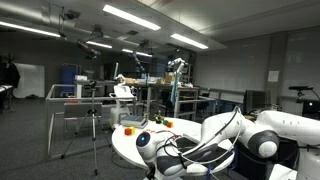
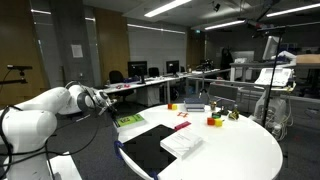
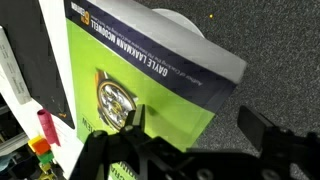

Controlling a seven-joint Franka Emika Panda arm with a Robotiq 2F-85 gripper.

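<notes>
A green book with a dark band of white lettering along one edge fills the middle of the wrist view. My gripper is open, with a corner of the book showing between its dark fingers. Whether either finger touches the book cannot be told. From the second exterior view, the book lies flat at the table's left edge, close to my gripper. The arm's wrist hides much of that area in the first exterior view.
On the white table are a black panel, a white box and a red marker. Coloured blocks stand farther back. Beyond the book's corner is dark floor. The table's right side is clear.
</notes>
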